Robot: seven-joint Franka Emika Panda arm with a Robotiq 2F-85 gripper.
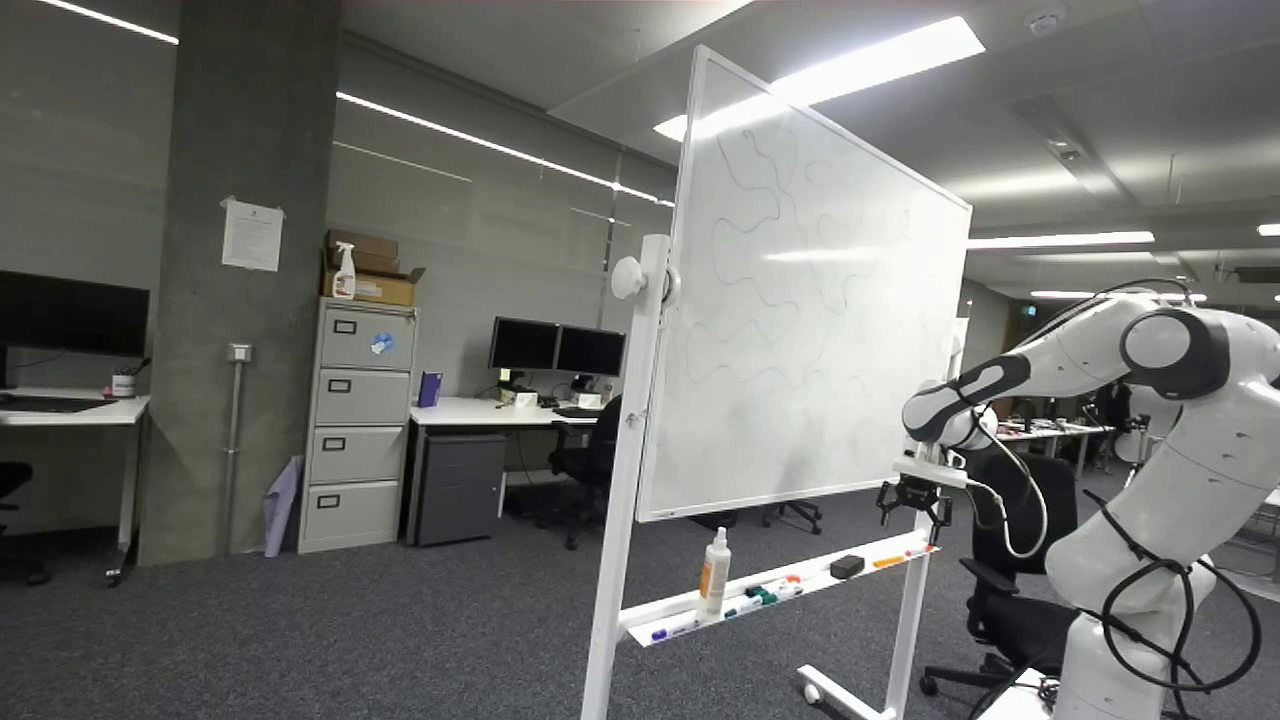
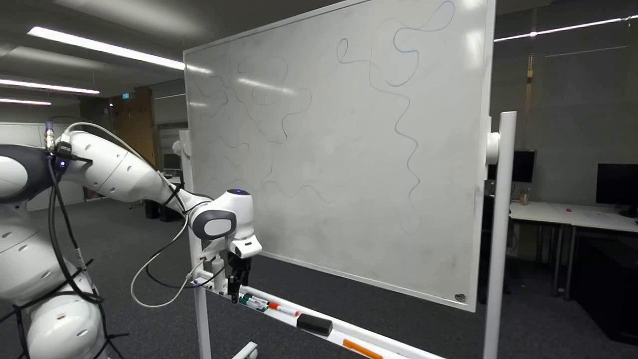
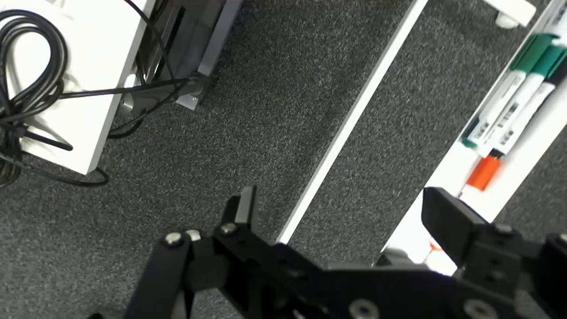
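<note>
My gripper (image 1: 917,516) hangs beside the whiteboard's lower edge with its fingers spread and nothing between them. In the wrist view the fingers (image 3: 444,215) stand wide apart, one over the carpet and the other in front of the tray. On the white tray (image 3: 414,226) lie green-capped markers (image 3: 507,98) and an orange-red marker cap (image 3: 483,173). Exterior view 2 shows a black eraser (image 2: 314,323), an orange marker (image 2: 362,349) and an orange-red-capped marker (image 2: 283,308) along the tray. The whiteboard (image 2: 341,173) carries faint wavy lines.
A spray bottle (image 1: 715,574) stands upright on the tray, near a blue-tipped marker (image 1: 674,630). A black office chair (image 1: 1020,564) sits behind the arm. Coiled cables (image 3: 37,69) lie on a white surface near the base. Carpet is clear below the board.
</note>
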